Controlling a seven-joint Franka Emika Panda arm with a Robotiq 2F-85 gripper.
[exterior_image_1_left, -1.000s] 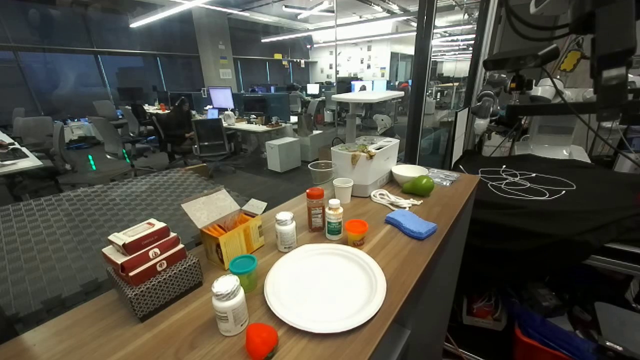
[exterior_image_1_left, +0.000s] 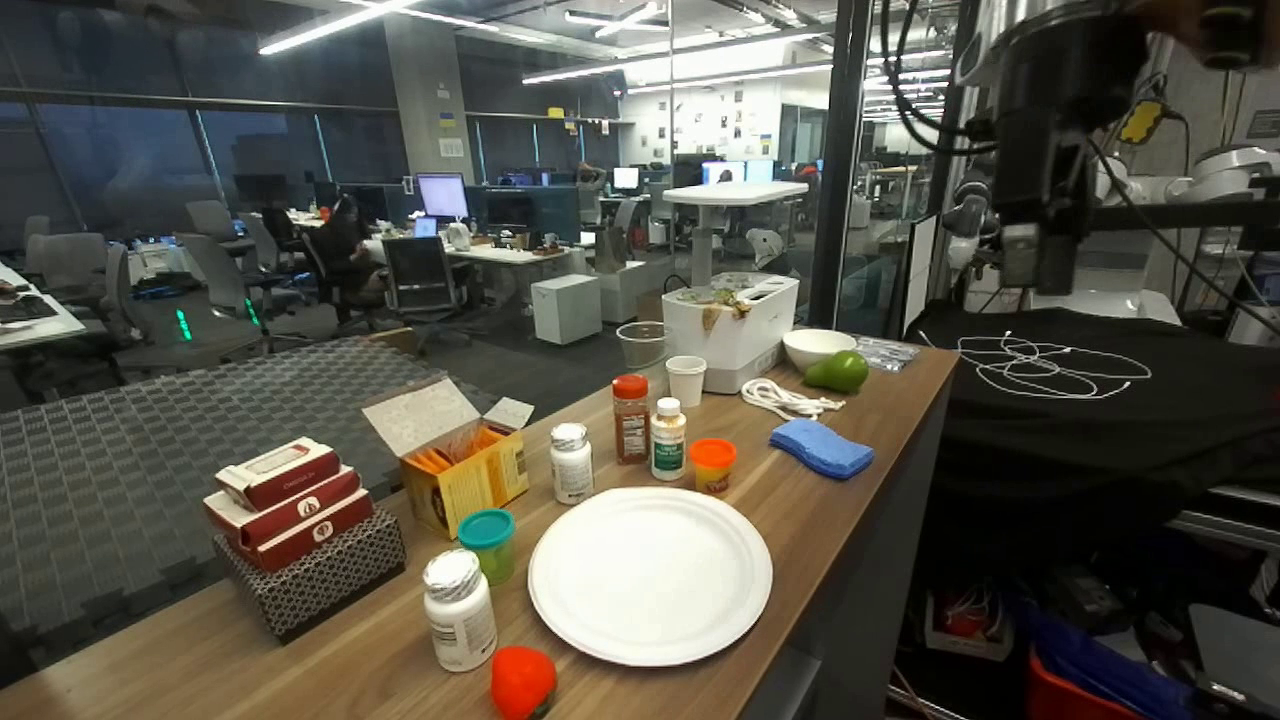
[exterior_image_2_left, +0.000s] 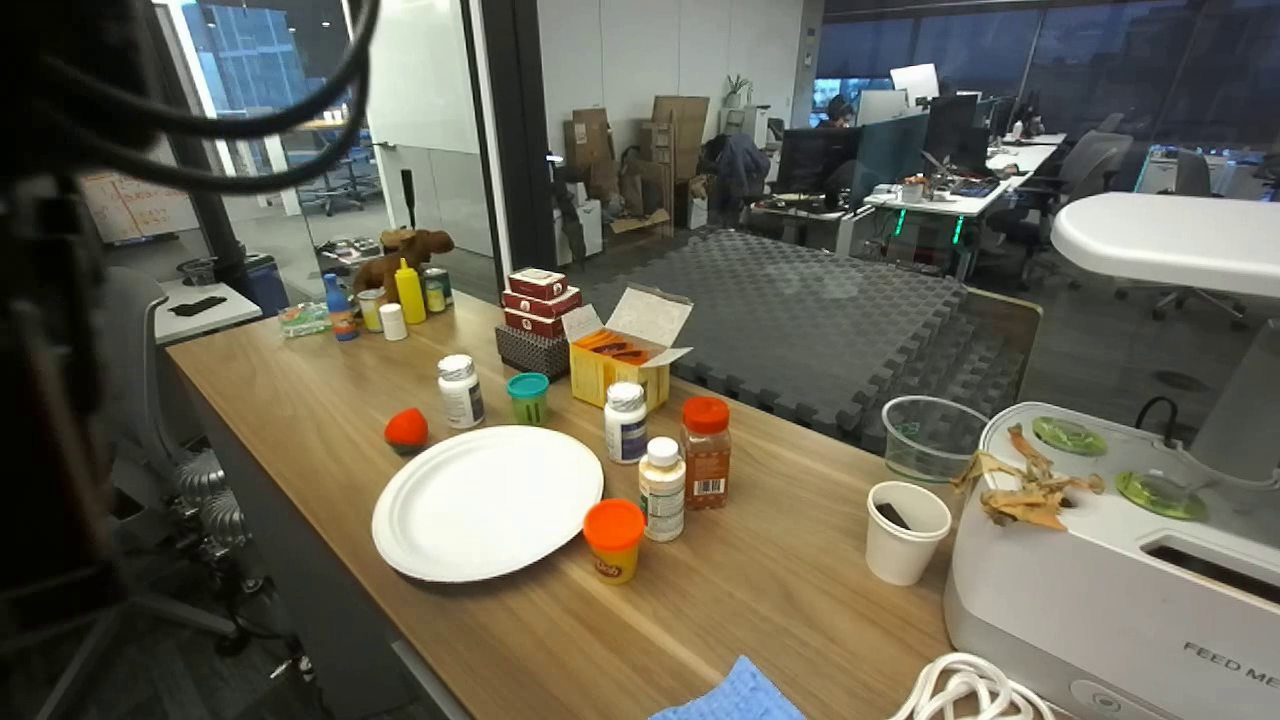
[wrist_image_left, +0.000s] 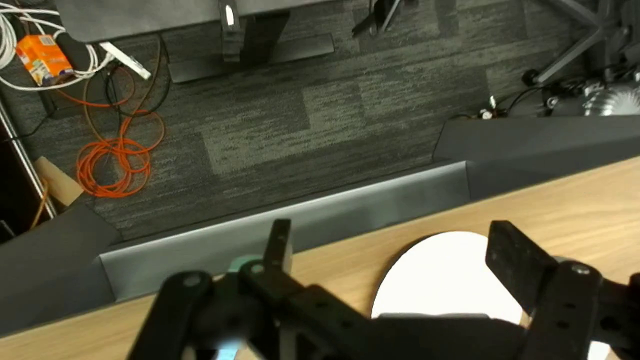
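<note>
My gripper is open in the wrist view, its two dark fingers wide apart with nothing between them. In exterior view 1 the gripper (exterior_image_1_left: 1039, 266) hangs high at the upper right, off the counter's edge and well above it. A white round plate (exterior_image_1_left: 650, 576) lies empty on the wooden counter (exterior_image_1_left: 828, 528). The wrist view shows part of that plate (wrist_image_left: 450, 279) low in the frame, partly covered by the gripper. A red object (exterior_image_1_left: 523, 682) sits beside the plate, near a white bottle (exterior_image_1_left: 459, 612).
Around the plate stand a teal-lidded tub (exterior_image_1_left: 487, 542), an orange-lidded tub (exterior_image_1_left: 713, 466), a red-capped jar (exterior_image_1_left: 631, 420) and an open yellow box (exterior_image_1_left: 465, 470). A blue cloth (exterior_image_1_left: 822, 448), white cable (exterior_image_1_left: 792, 397), green pepper-like item (exterior_image_1_left: 840, 372) and bowl (exterior_image_1_left: 818, 348) lie farther along.
My arm and gripper have moved left in exterior view 1, closer to the counter, and appear lower. The objects on the counter have not moved.
</note>
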